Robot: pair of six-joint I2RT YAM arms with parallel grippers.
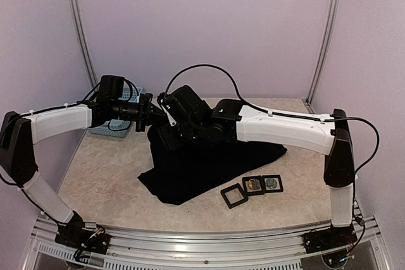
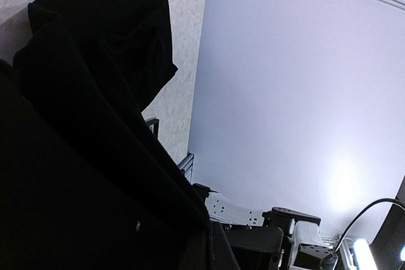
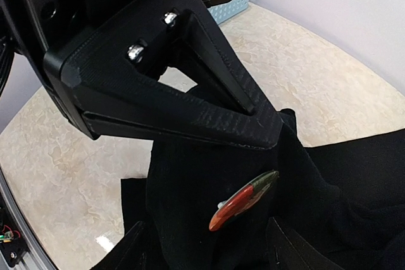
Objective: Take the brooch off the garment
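Note:
The black garment [image 1: 196, 169] lies partly on the table, one part lifted at the left. My left gripper is shut on the cloth, which hangs from its tips in a fold. In the right wrist view the left gripper pinches the garment above the brooch [image 3: 243, 200], an elongated red and green piece still on the hanging fabric. Open and facing this fold, my right gripper has one fingertip on either side, with the brooch between and slightly above them in the picture. The right gripper's body hides the brooch from the top view.
Three small black frames [image 1: 254, 185] lie at the front right of the garment, one looking empty. A light blue basket [image 1: 111, 129] stands behind the left arm. Bare table shows at the left and front.

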